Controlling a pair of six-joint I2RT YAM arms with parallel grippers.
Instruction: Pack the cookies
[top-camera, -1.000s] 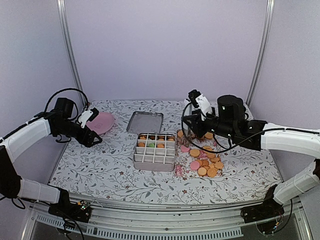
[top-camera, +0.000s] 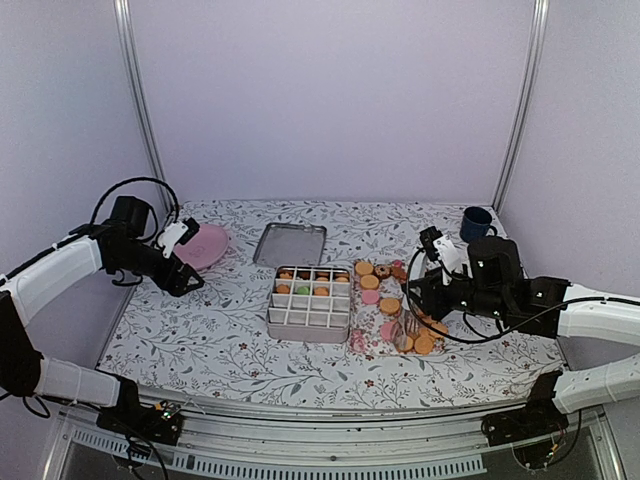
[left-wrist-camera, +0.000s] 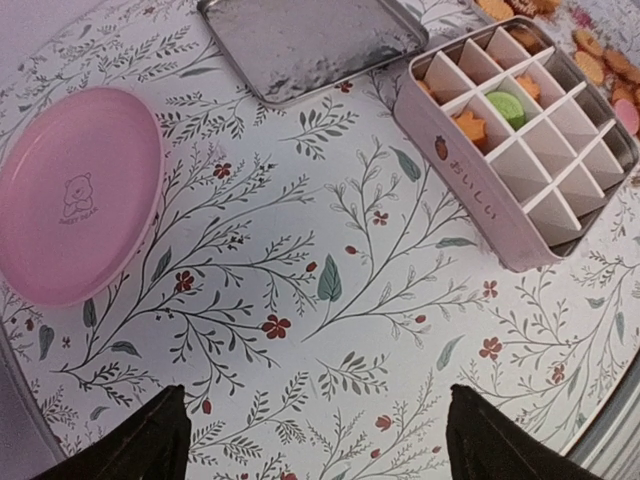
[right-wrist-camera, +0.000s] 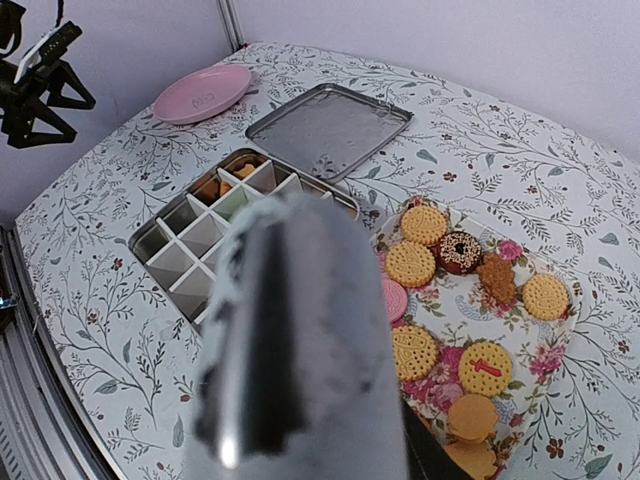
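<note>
A divided box (top-camera: 310, 334) stands mid-table. Orange-brown cookies and a green one (left-wrist-camera: 507, 109) sit in its back compartments; front ones look empty. To its right, several cookies lie on a floral tray (right-wrist-camera: 523, 342), among them a sprinkled dark cookie (right-wrist-camera: 459, 252) and a round cookie with a red mark (right-wrist-camera: 485, 369). My right gripper (top-camera: 413, 292) is open above this tray; a blurred pale, shiny tool (right-wrist-camera: 300, 330) extends from it over the cookies and hides much of the right wrist view. Far left, my open left gripper hangs over bare tablecloth, empty.
The pink plate (top-camera: 203, 246) lies near the left arm. An empty metal tray (top-camera: 290, 244) rests behind the box. A dark mug (top-camera: 476, 222) stands at the back right. Free tablecloth lies between plate and box.
My right arm has moved rightward, toward the front and lower, bringing the tool from the cookie tray's back-left part down over its front cookies. The left arm and the box have stayed put.
</note>
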